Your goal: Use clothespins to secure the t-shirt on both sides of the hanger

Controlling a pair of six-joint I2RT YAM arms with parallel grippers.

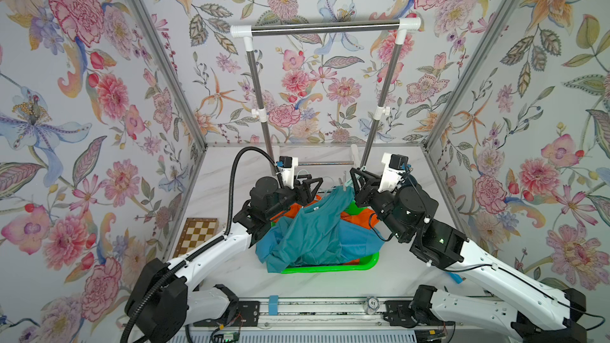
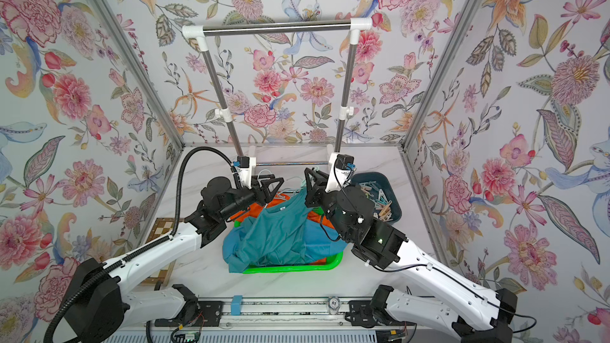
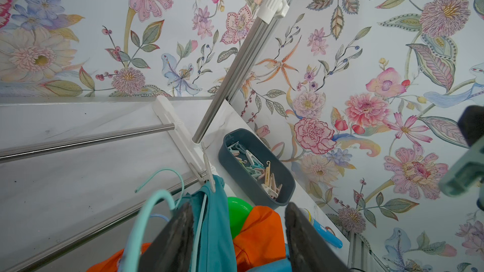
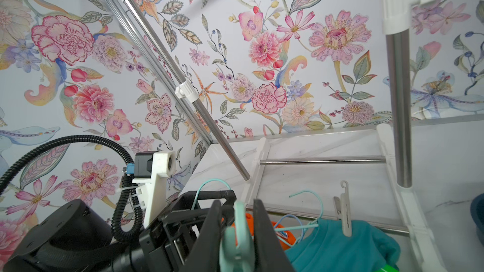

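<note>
A teal t-shirt [image 1: 311, 235] is draped over a green tray, with pale hanger pieces [image 3: 199, 221] at its upper edge. A white clothespin [image 4: 345, 211] is clipped at one end of the shirt and hanger. My left gripper is part open just above the shirt, beside a mint hanger hook [image 3: 151, 201], with nothing clearly between its fingers. My right gripper is shut on a mint piece, likely a clothespin, at the right of the shirt's raised end.
A dark bin of clothespins [image 2: 375, 197] stands back right. A metal rack [image 1: 327, 28] rises behind the shirt. Orange cloth [image 3: 257, 231] lies in the tray; a chessboard [image 1: 193, 241] is at left.
</note>
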